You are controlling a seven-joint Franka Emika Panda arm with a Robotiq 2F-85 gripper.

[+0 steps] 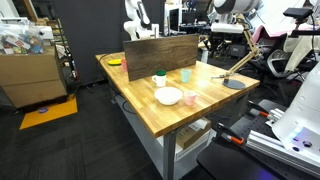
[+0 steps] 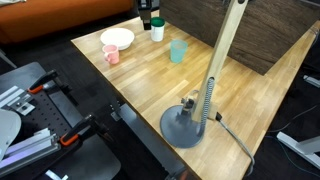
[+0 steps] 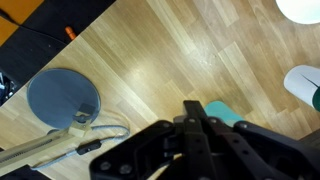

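In the wrist view my black gripper hangs over the wooden table, shut with nothing seen between its fingers. Close to its tips in that view is a teal cup (image 3: 222,112), partly hidden by the gripper. A white mug (image 3: 302,85), dark green inside, lies toward the right edge, and a white bowl (image 3: 300,8) is cut off at the top right. In exterior view 2 a pink mug (image 2: 111,56) stands beside the bowl (image 2: 117,39), with the teal cup (image 2: 178,50) farther right.
A lamp's round grey base (image 2: 183,127) and wooden arm (image 2: 218,60) take up one end of the table, its cable beside it. The brown board (image 1: 160,55) stands upright along the back. Bare tabletop (image 2: 135,85) lies between the lamp and the cups.
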